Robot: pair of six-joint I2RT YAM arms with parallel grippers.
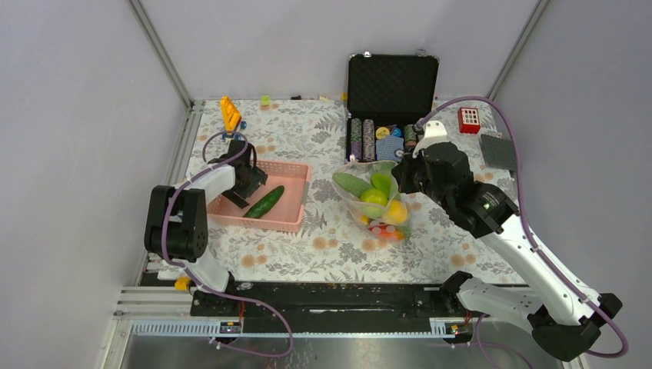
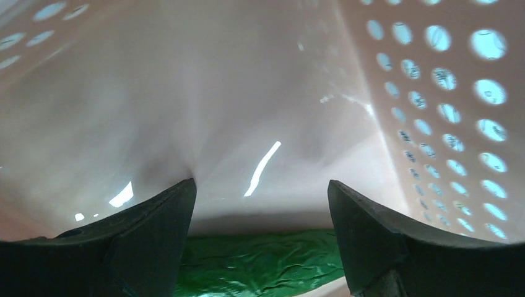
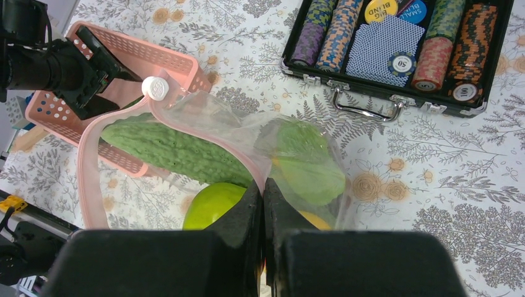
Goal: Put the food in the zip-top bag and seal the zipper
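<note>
A pink perforated basket [image 1: 286,219] holds a dark green cucumber [image 1: 264,201] [image 2: 259,263]. My left gripper [image 1: 247,192] is open inside the basket, the cucumber lying just beyond its fingertips in the left wrist view. A clear zip top bag [image 1: 357,204] [image 3: 235,127], right of the basket, holds a pale green bumpy vegetable [image 3: 173,148], leafy green and yellow pieces, a green round fruit [image 3: 210,204] and red items. My right gripper [image 1: 407,175] is shut at the bag's rim, the thin bag edge running to its fingertips.
An open black case [image 1: 392,84] of poker chips and cards stands behind the bag. A yellow toy [image 1: 229,113] is at back left, a red box [image 1: 468,120] and grey pad [image 1: 498,152] at back right. The front of the table has free room.
</note>
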